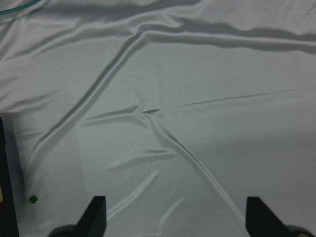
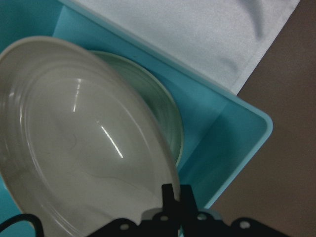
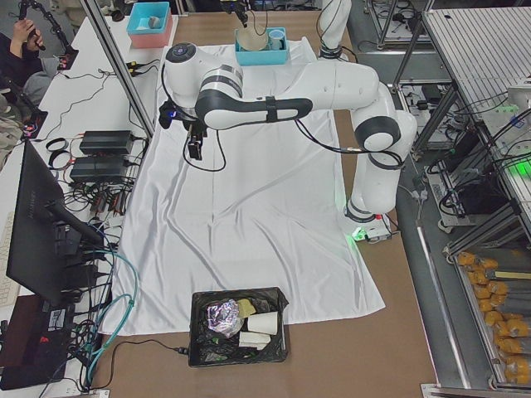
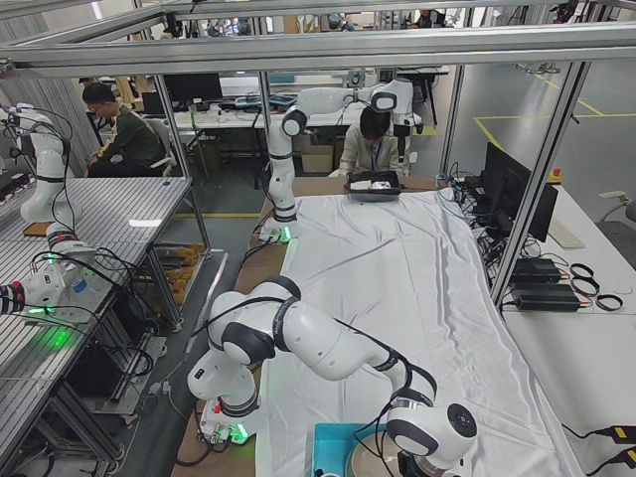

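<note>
My left gripper hangs open over the white cloth [image 3: 232, 215], nothing between its fingers; the left camera shows it high on the cloth's left side. My right gripper is shut on the rim of a cream plate [image 2: 74, 133], which is tilted over the blue bin [image 2: 222, 143]. A pale green dish [image 2: 163, 113] lies inside that bin, partly hidden by the plate.
A black lined container [image 3: 199, 327] with a foil bundle and white items stands at one end of the cloth. Cables and a monitor [image 3: 33, 232] crowd the left side; the cloth's middle is clear.
</note>
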